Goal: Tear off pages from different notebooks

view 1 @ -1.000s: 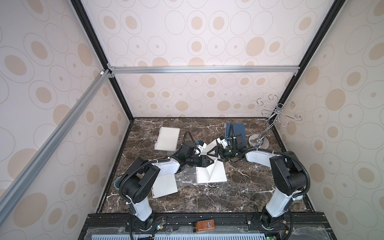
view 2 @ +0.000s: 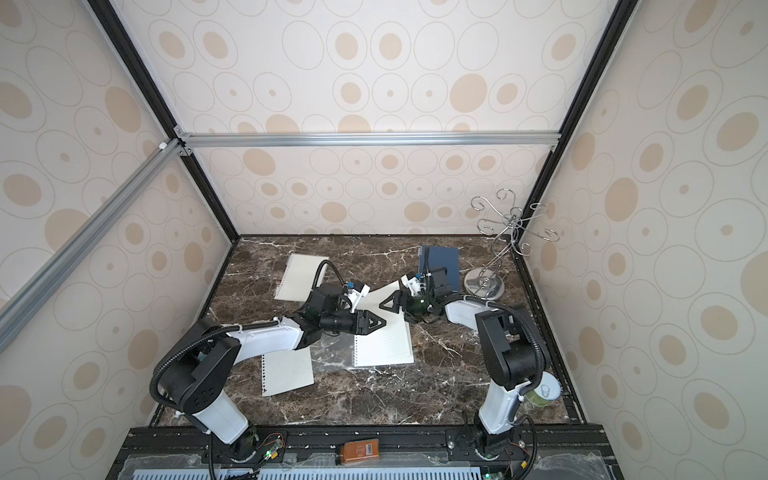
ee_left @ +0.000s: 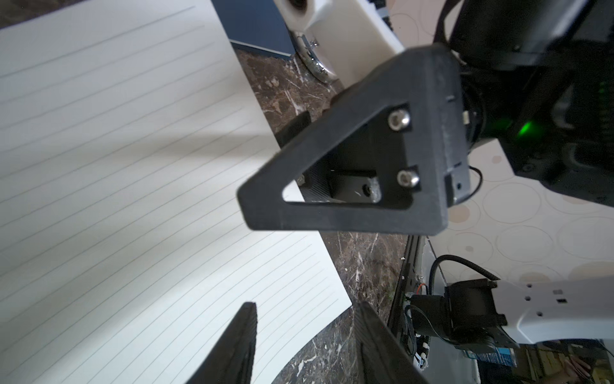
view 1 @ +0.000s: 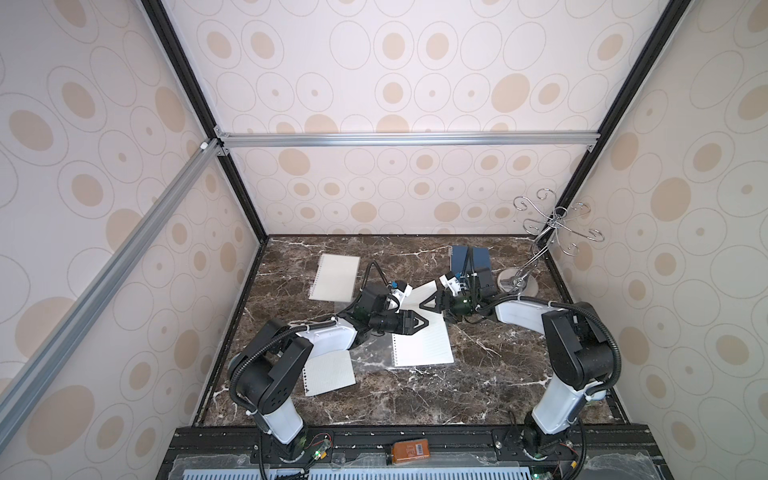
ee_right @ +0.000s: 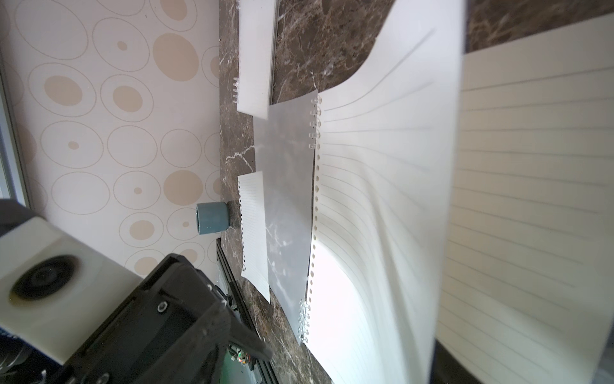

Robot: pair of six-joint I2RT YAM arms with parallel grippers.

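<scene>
A lined spiral notebook (view 1: 422,350) lies at the table's centre, a page rising in a curve along its coil in the right wrist view. My left gripper (view 1: 412,314) is over it, open, with nothing between the fingertips in the left wrist view. My right gripper (view 1: 438,301) is close by above the notebook's upper right part, open; whether paper lies between its fingers is hard to see. A loose sheet (view 1: 328,372) with a perforated edge lies front left. A cream notebook (view 1: 334,276) lies back left, a blue notebook (view 1: 472,260) back right.
A chrome hook stand (view 1: 520,281) stands at the back right. A green-rimmed container (view 2: 546,388) is at the front right, a teal cup (ee_right: 214,217) appears in the right wrist view. The front middle of the table is bare.
The curled page between my grippers now lies flatter over the central notebook. My left arm has shifted slightly; the right gripper has moved slightly right.
</scene>
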